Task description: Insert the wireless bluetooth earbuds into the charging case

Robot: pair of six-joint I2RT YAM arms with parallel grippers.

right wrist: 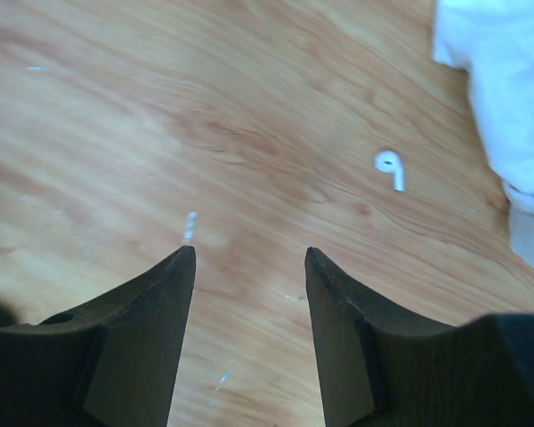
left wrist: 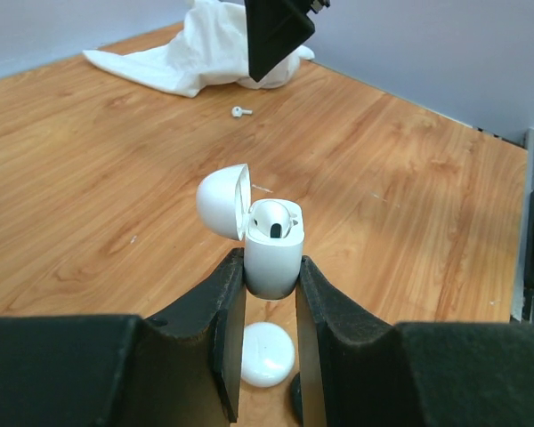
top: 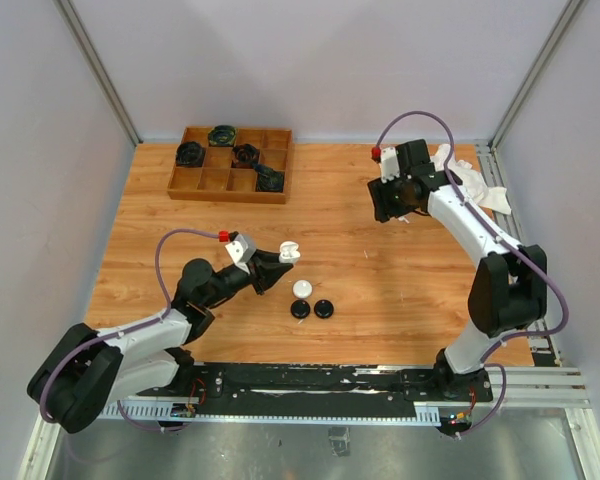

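Observation:
My left gripper is shut on the white charging case (left wrist: 271,249), its lid standing open and a dark slot visible in it; in the top view the case (top: 289,253) is held left of centre. My right gripper is open over bare wood at the back right. A loose white earbud lies on the table below it, near the white cloth; the left wrist view also shows this earbud (left wrist: 240,112).
A wooden compartment tray (top: 210,185) with dark items stands at the back left. A white disc (top: 302,288) and two black discs (top: 323,308) lie near the middle front. A white cloth (right wrist: 516,116) lies at the back right.

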